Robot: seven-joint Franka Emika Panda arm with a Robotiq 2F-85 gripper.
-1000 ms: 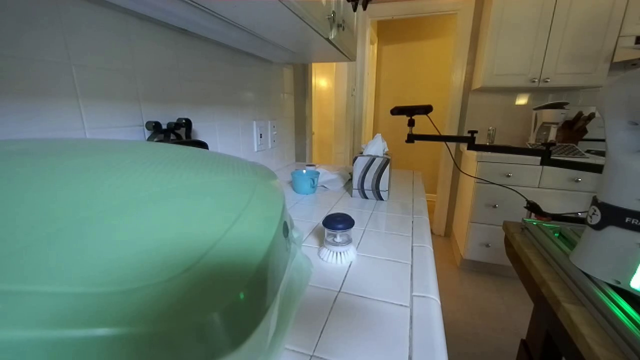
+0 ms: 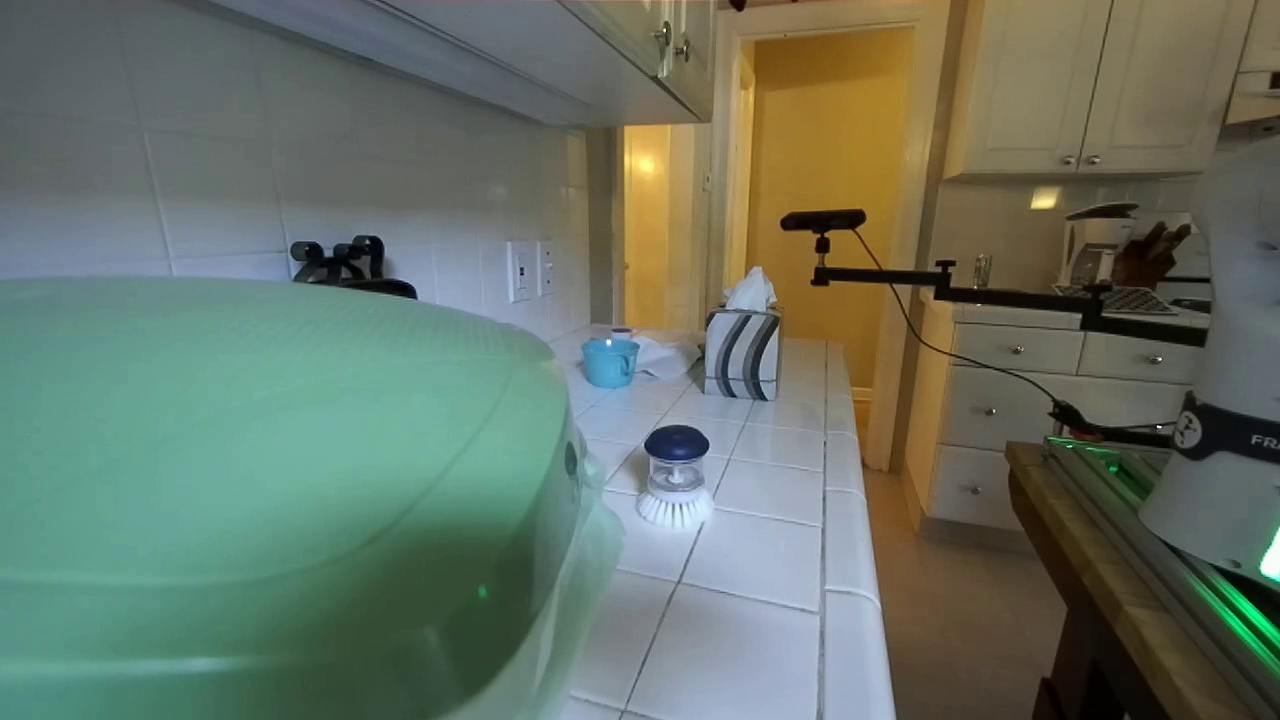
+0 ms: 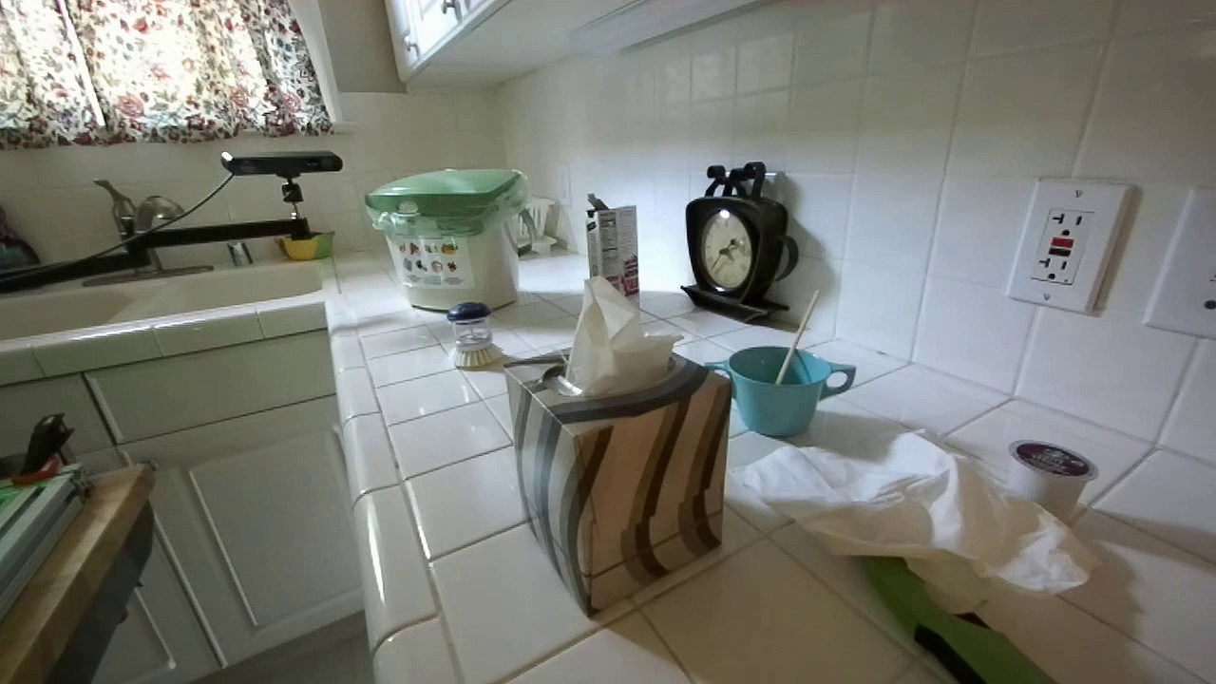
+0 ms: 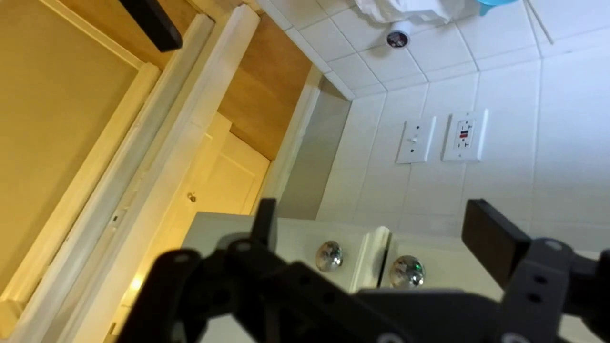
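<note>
My gripper is open in the wrist view, its two dark fingers wide apart and nothing held between them. Past the fingers are the upper cabinet doors with two round knobs, a left knob (image 4: 329,256) and a right knob (image 4: 407,271). Both knobs appear in the gap between the fingers, without visible contact. In exterior view 1 the cabinet doors (image 2: 690,60) look closed, and only a small dark bit of the gripper shows at the top edge. Exterior view 2 does not show the gripper.
On the tiled counter below stand a striped tissue box (image 3: 621,479), a blue cup (image 3: 778,393) with a stick, a crumpled white cloth (image 3: 912,502), a scrub brush (image 3: 470,336), a black clock scale (image 3: 735,251) and a green-lidded bin (image 3: 450,245). A camera arm (image 2: 960,294) reaches across the aisle.
At the top of exterior view 1, the dark gripper tips beside the cabinet have shifted slightly up and right, nearly out of the picture. The counter items have stayed put.
</note>
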